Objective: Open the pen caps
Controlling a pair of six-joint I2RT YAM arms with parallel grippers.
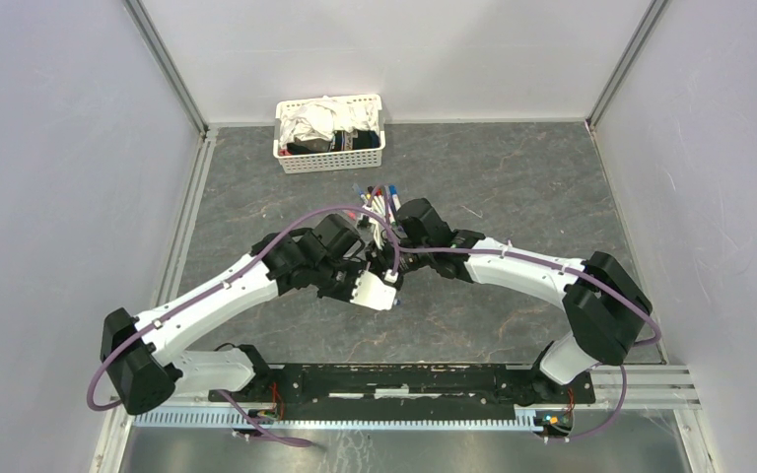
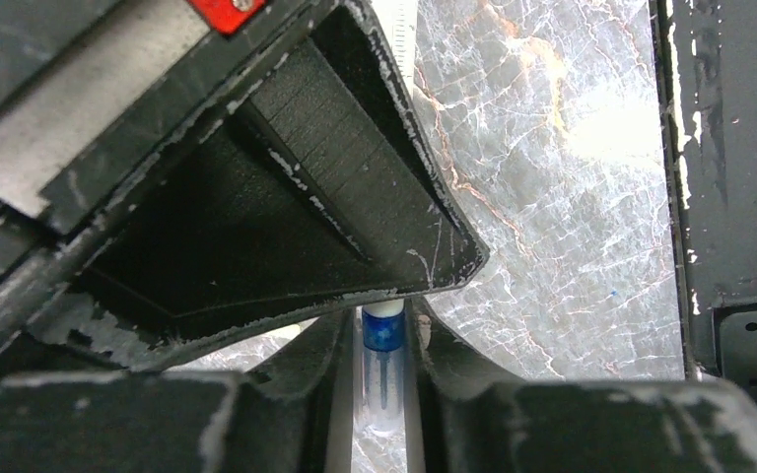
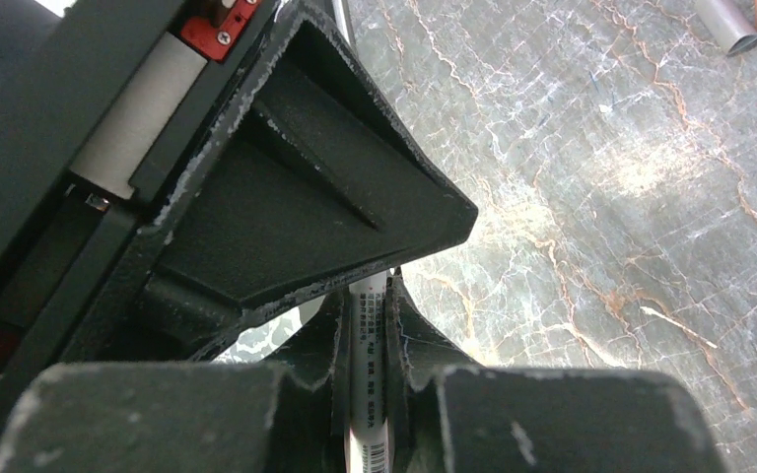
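Observation:
In the left wrist view, the blue-banded, clear end of a pen (image 2: 383, 335) stands between the fingers of my left gripper, which lie close on both sides. A white printed barrel of a pen (image 3: 369, 365) runs between the fingers of my right gripper, also close against it. From above, the grippers meet near the table's middle and hide most of what they hold. Whether both views show the same pen, I cannot tell. Several other pens (image 1: 395, 197) lie behind the grippers.
A white basket (image 1: 330, 165) with cloth and dark items stands at the back. Grey and orange-brown cylindrical ends (image 3: 729, 28) show in the right wrist view. Both sides of the table (image 1: 513, 187) are mostly clear.

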